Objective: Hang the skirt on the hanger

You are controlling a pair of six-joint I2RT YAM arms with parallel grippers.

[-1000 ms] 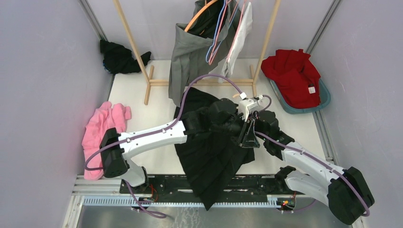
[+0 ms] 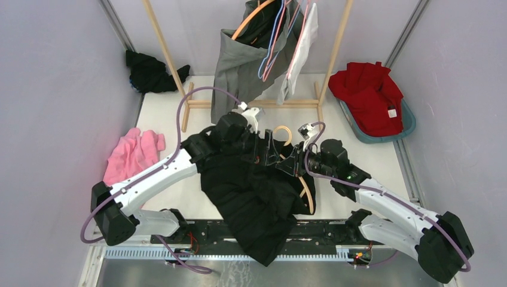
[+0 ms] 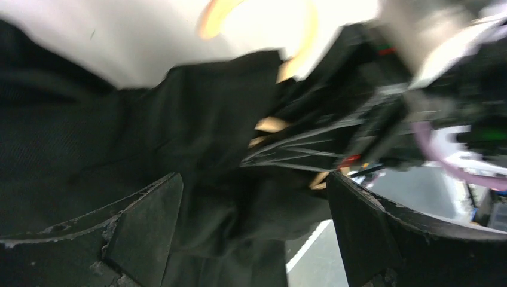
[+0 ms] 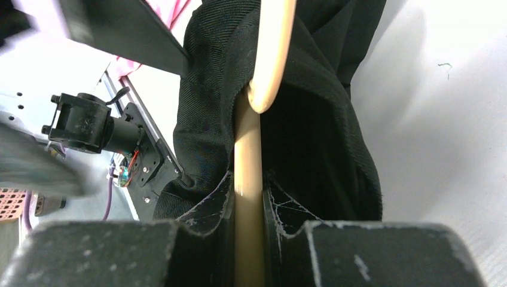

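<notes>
The black skirt lies bunched on the white table, its lower end hanging past the front edge. A wooden hanger runs through the skirt's right side, with its curved hook showing above the cloth. My right gripper is shut on the hanger's bar, and black cloth hugs the wood just beyond its fingers. My left gripper stands open above the skirt, apart from the right gripper, with no cloth clearly held. How far the hanger reaches inside the waist is hidden.
A wooden rack at the back carries a grey garment and thin coloured hangers. Pink cloth lies left, black cloth back left. A teal bin with red clothes stands back right.
My left gripper has drawn away to the left from the right gripper, uncovering the hanger and its hook. The skirt has bunched up and shifted left. My right gripper has moved slightly left.
</notes>
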